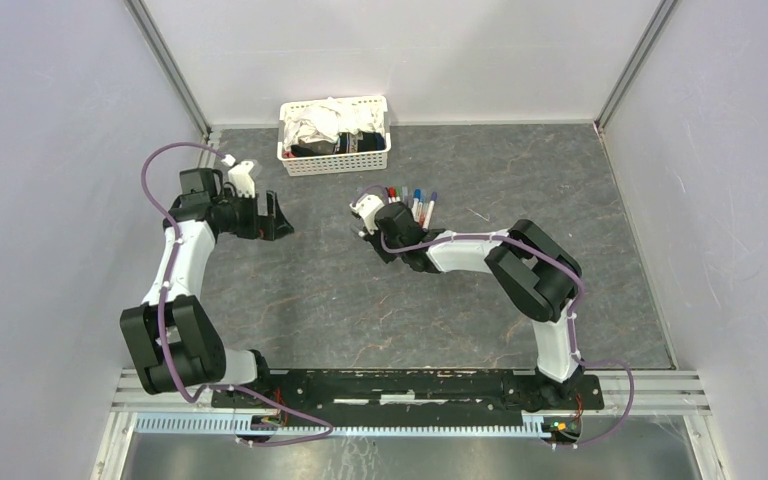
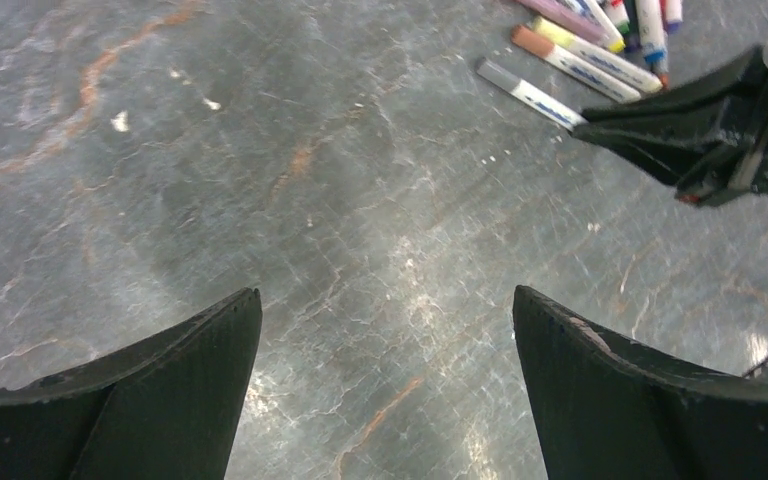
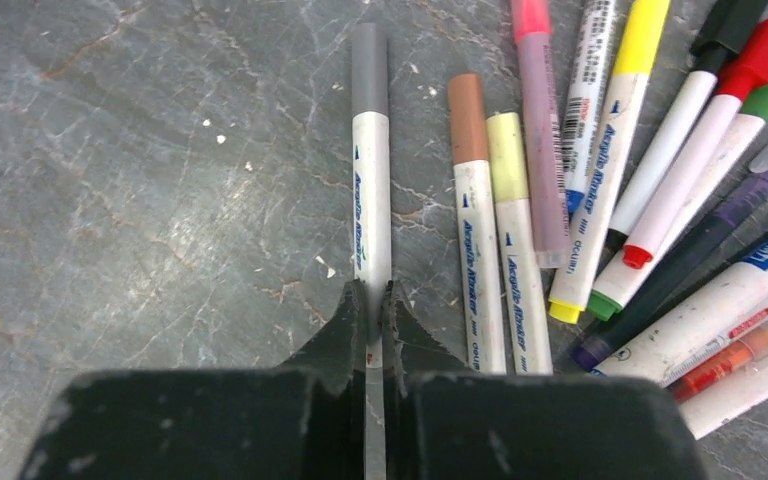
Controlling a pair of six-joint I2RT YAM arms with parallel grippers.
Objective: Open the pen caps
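A grey-capped white pen [image 3: 371, 200] lies apart from the other pens, its cap still on and pointing away from my right gripper. That gripper is shut, its fingertips over the pen's uncapped end. Part of the white barrel shows in the narrow slit between the fingers, but a firm hold on it cannot be told. The left wrist view also shows the pen [image 2: 530, 95] reaching out from the right gripper's tips. Well to the left, my left gripper [image 1: 278, 215] is open with bare table between its fingers.
Right of the grey pen lie a brown-capped pen [image 3: 475, 240], a pale yellow-capped pen [image 3: 515, 240] and several more capped pens. A white basket [image 1: 338, 164] with cloth stands at the back. Free table [image 1: 310, 310] spreads between the arms and in front.
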